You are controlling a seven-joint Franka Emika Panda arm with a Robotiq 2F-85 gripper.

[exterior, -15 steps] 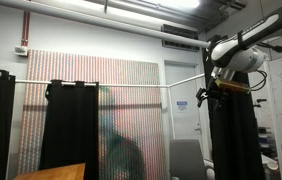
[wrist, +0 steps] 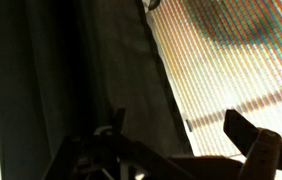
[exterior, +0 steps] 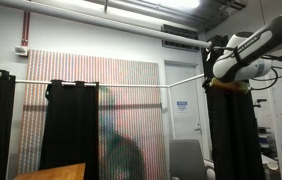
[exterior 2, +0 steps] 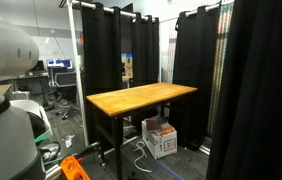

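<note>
High at the right in exterior view 1, my white arm [exterior: 249, 52] reaches in, and its dark end blends into the black curtain behind. Two dark fingertips stand well apart along the bottom of the wrist view, so my gripper is open with nothing between them. Beyond it are a black curtain [wrist: 126, 65] and a bright striped panel [wrist: 226, 70]. A wooden table [exterior 2: 141, 97] stands bare in exterior view 2, away from the gripper.
Under the table, a white box [exterior 2: 159, 143] with items in it sits on the floor near a loose cable. Black curtains [exterior 2: 194, 60] hang around the back and right. A grey chair [exterior: 187, 158] stands near the door [exterior: 184, 103].
My arm's end has risen and tilted upward in exterior view 1. The gripper, which stuck out to the left below the wrist, now sits higher against the curtain. Nothing else has moved.
</note>
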